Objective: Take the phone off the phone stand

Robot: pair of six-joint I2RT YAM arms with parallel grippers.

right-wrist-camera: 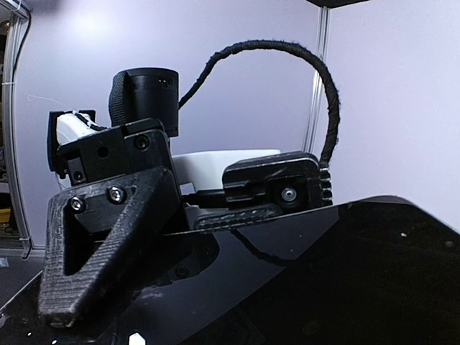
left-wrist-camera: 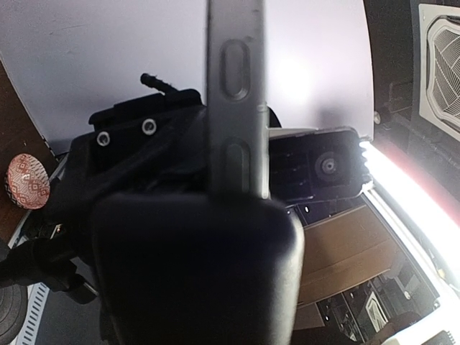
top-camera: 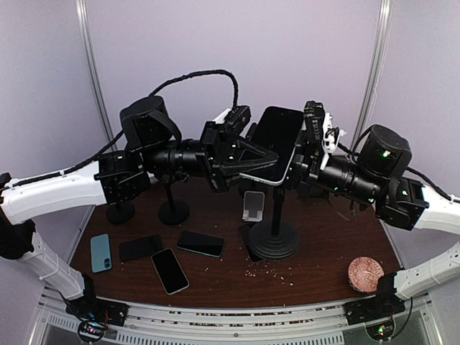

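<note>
Tilted upright, the black phone point(top-camera: 277, 140) sits high at the middle of the top view, at the head of the black phone stand point(top-camera: 272, 241). The left gripper point(top-camera: 264, 156) is shut on its lower left part, one finger lying across the screen. Against the right edge, my right gripper point(top-camera: 297, 171) is shut on the stand's head behind the phone, its fingertips largely hidden. In the left wrist view the phone's button edge point(left-wrist-camera: 237, 79) stands upright behind a dark finger point(left-wrist-camera: 194, 266). Glossy phone glass point(right-wrist-camera: 345, 273) fills the bottom of the right wrist view. The stand's head is hidden.
Several phones lie on the table, among them a blue one point(top-camera: 101, 253) and a black one point(top-camera: 170, 272). A dark phone point(top-camera: 246, 237) shows beside the stand's base. A patterned red bowl point(top-camera: 365, 274) is at the right, and a small grey stand point(top-camera: 253, 205) behind.
</note>
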